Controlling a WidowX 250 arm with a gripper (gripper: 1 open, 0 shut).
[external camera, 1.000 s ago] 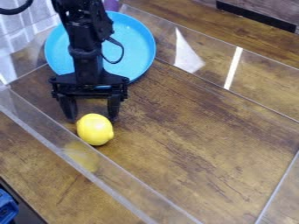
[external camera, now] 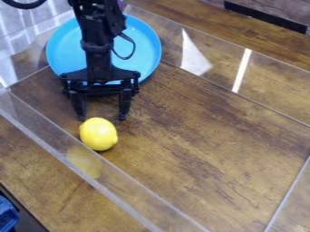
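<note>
My gripper (external camera: 100,101) hangs low over the wooden floor, just behind a yellow lemon-like ball (external camera: 98,135), with its black fingers spread open and nothing seen between them. A blue round plate (external camera: 144,49) lies behind the arm toward the back, partly hidden by it.
Clear plastic walls (external camera: 242,68) border the wooden surface, with a broad empty area to the right. A blue object (external camera: 6,217) sits at the lower left corner outside the wall.
The gripper has moved slightly to the right and back, away from the yellow ball, which stays about where it was.
</note>
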